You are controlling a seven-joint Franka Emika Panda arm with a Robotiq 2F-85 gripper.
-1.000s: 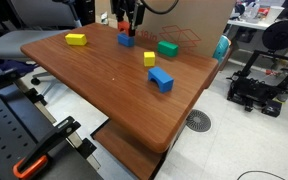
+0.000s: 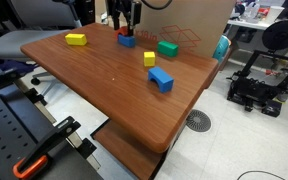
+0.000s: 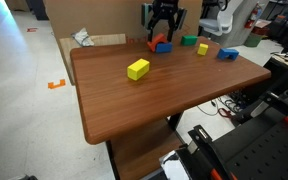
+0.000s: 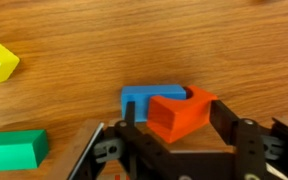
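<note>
An orange block (image 4: 178, 115) sits tilted at the blue block (image 4: 149, 92), covering part of it in the wrist view. My gripper is around the orange block, its fingers part open. Blue shows in a gap between the left finger and the orange block, while the right finger is close against its other side. In the second exterior view, the orange block (image 3: 156, 41) and blue block (image 3: 164, 48) are under the gripper (image 3: 162, 33) at the table's far side. How firmly the orange block rests on the blue one cannot be made out.
A green block (image 2: 168, 48) and a yellow block (image 2: 150, 59) stand near the gripper. Another blue block (image 2: 160, 80) lies closer to the front, and a second yellow block (image 2: 76, 39) is off to the left. The middle of the wooden table (image 2: 109, 80) is bare.
The gripper and the orange block appear slightly lower over the blue block than about a second ago. The other blocks have stayed in place.
</note>
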